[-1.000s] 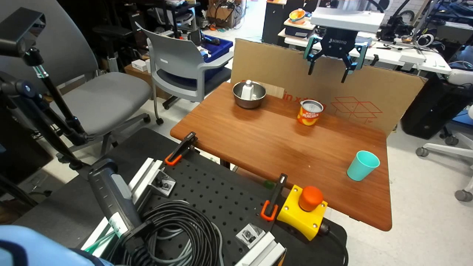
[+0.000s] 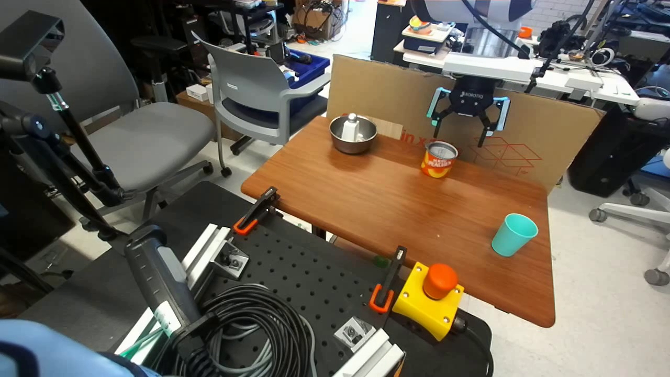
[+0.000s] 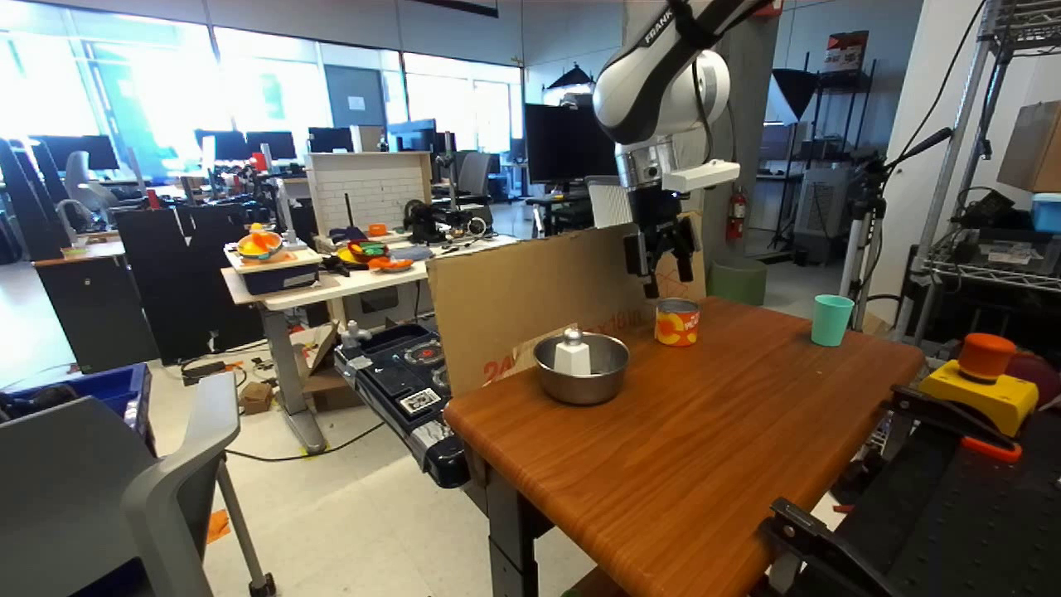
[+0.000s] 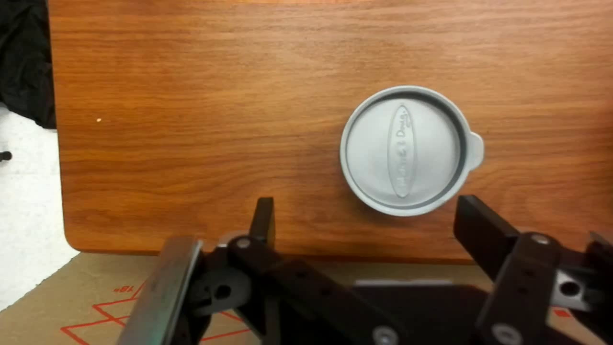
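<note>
Above the back edge of the table, my gripper (image 2: pixel 459 137) hangs open with nothing between its fingers. Below it stands an orange peaches can (image 2: pixel 436 164), upright, its grey lid (image 4: pixel 402 150) facing up in the wrist view. There the lid lies beyond my fingertips, nearer the right finger (image 4: pixel 482 224) than the left. A metal bowl (image 3: pixel 583 388) at the table's other end holds a white bottle-like object (image 3: pixel 572 354) with a grey top. A turquoise cup (image 2: pixel 514 235) stands upright by itself near the table's right edge.
A cardboard sheet (image 2: pixel 389 88) rises along the back edge of the table (image 2: pixel 377 188). Clamps and a yellow box with a red button (image 2: pixel 433 301) sit just off the front edge. The table's middle is clear.
My gripper has come down toward the can and shifted slightly left in exterior view 1, still open. The can, bowl and cup have stayed put.
</note>
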